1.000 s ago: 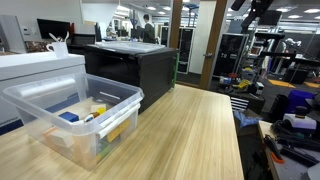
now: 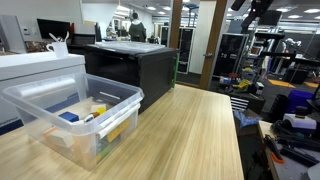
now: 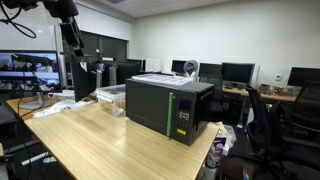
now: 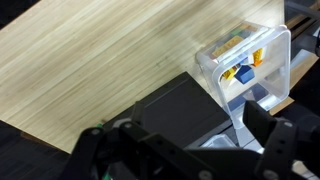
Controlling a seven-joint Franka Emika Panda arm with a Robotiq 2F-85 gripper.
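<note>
A clear plastic bin (image 2: 75,128) stands on the wooden table at the left of exterior view 1, holding a blue item (image 2: 68,117) and several small yellow, orange and white things. From above, the wrist view shows the same bin (image 4: 216,75) at right. Beside it is a black microwave (image 3: 150,105) with a green stripe on its front. My gripper hangs high above the table, its fingers spread apart and nothing visible between them. The arm (image 3: 40,32) enters exterior view 2 from the upper left.
Much of the wooden table (image 2: 185,135) in front of the microwave is bare. White sheets or a flat panel (image 2: 128,46) lie on top of the microwave. Behind the bin stands a mug with utensils (image 2: 57,48). Office chairs (image 3: 268,115) are beyond the table.
</note>
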